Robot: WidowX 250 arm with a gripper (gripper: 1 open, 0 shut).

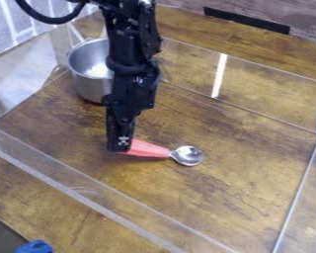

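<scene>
A spoon with a red handle [150,150] and a metal bowl end [189,155] lies on the wooden table [240,198], pointing to the right. The black gripper [122,139] is lowered at the left end of the handle, partly hiding it. Whether its fingers are open or closed around the handle is not clear at this size.
A steel bowl [92,61] stands behind the arm at the upper left. A blue object [35,246] is at the bottom left corner. The right side of the table is clear.
</scene>
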